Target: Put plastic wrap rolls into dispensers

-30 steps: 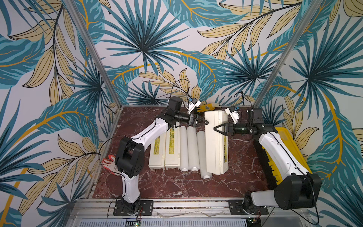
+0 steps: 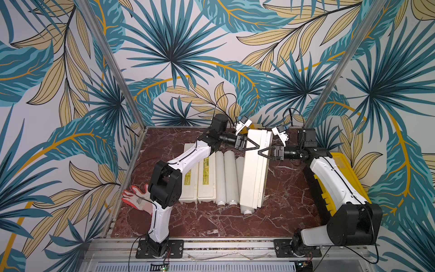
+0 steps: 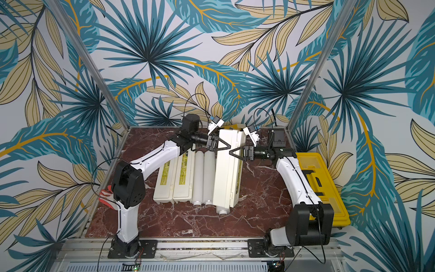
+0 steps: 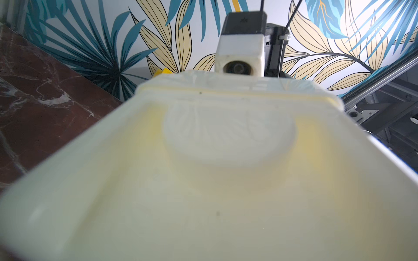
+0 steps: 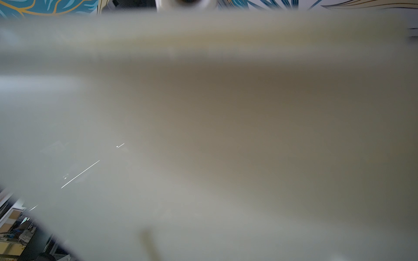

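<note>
A cream dispenser (image 2: 252, 185) stands raised at the right of the row, its upper end between my two grippers. My left gripper (image 2: 253, 145) is open at its upper left; my right gripper (image 2: 263, 152) is against its right side, finger state unclear. The dispenser fills both wrist views, hiding the fingers there. Two dispensers with yellow labels (image 3: 164, 181) lie to the left. White rolls (image 2: 220, 176) lie beside them, one partly under the raised dispenser.
A red-and-white glove (image 2: 136, 197) lies at the left. A yellow case (image 3: 326, 181) stands at the right. The marble table (image 2: 290, 204) has clear space at the front.
Both grippers have come closer together at the dispenser's upper end, the left moving rightward. The dispenser has shifted left and tipped, its yellow label now mostly turned from the top left view.
</note>
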